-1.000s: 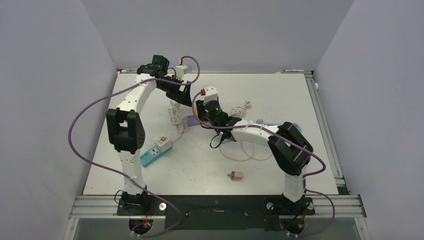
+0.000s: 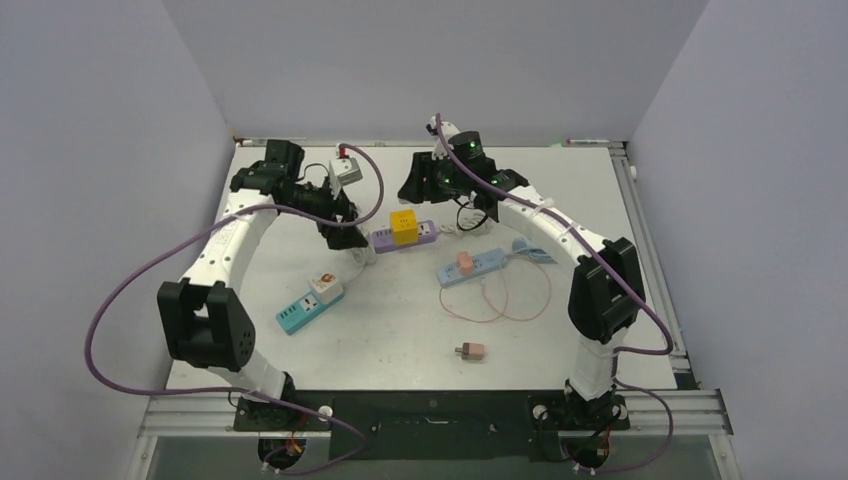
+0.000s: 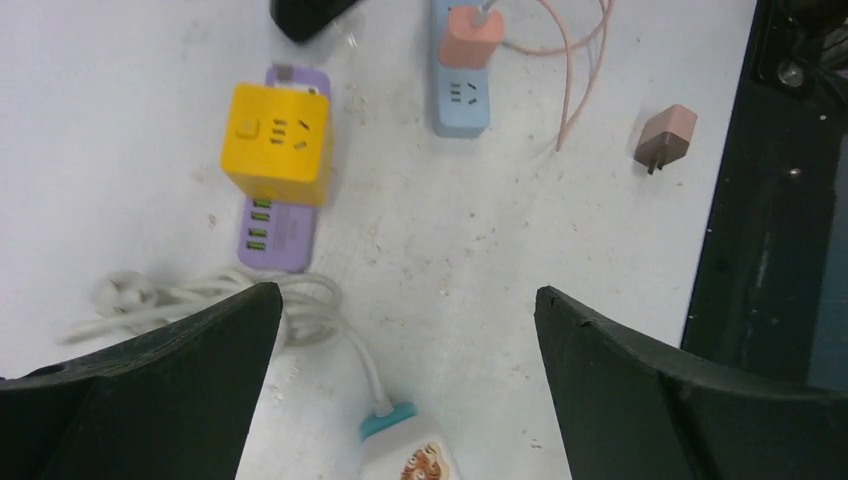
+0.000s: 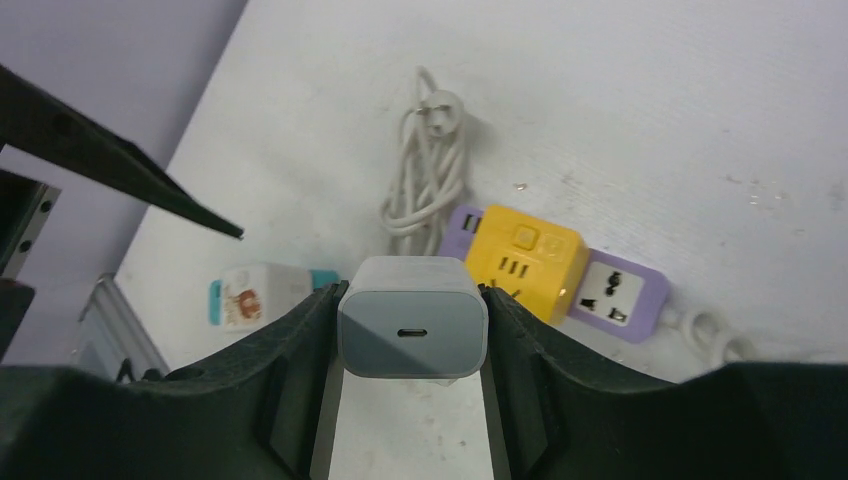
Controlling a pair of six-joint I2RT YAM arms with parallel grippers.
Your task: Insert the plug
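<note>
A white plug [image 4: 412, 330] is held in my right gripper [image 2: 415, 180], shut on it, raised above the back middle of the table. Below it lies a purple power strip [image 2: 385, 240] carrying a yellow cube adapter [image 2: 404, 227]. My left gripper [image 2: 343, 228] is open with nothing between its fingers, left of that strip over the coiled white cable [image 4: 425, 180]. A teal strip [image 2: 298, 316] with a white cube [image 2: 325, 286] lies front left. A blue strip [image 2: 485, 262] holds a pink plug [image 2: 465, 262].
A loose pink plug [image 2: 471, 352] lies near the front edge. Thin pink cables loop at the right middle. The front middle of the table is mostly clear. Side walls border the table.
My right gripper has moved back, away from over the yellow cube, which now shows. My left arm has moved left and toward the front.
</note>
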